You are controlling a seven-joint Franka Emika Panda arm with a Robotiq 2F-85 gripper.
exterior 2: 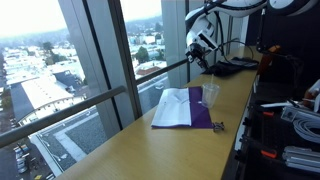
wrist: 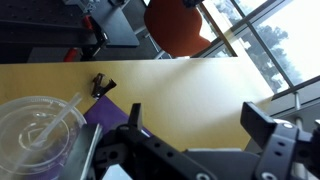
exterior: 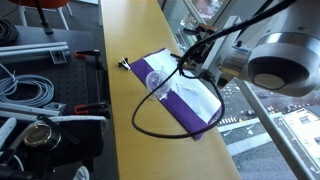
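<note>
A clear plastic cup [exterior: 155, 82] stands at the edge of a white sheet with purple borders [exterior 2: 180, 107]. Inside the cup [wrist: 40, 135], at the left of the wrist view, leans a pale stick [wrist: 58, 119]. A small dark clip-like object [wrist: 101, 86] lies on the table by the sheet's purple corner. My gripper is open over bare table in the wrist view, with nothing between its fingers. In the second exterior view the gripper [exterior 2: 199, 63] hangs above the table, beyond the cup and sheet.
The wooden table [exterior 2: 125, 155] has free room around the sheet. Windows run along one side. A dark cart [exterior: 70, 85] with coiled cables sits against the other side. A loose black cable [exterior: 135, 112] hangs from the arm. An orange chair [wrist: 178, 22] stands beyond the table.
</note>
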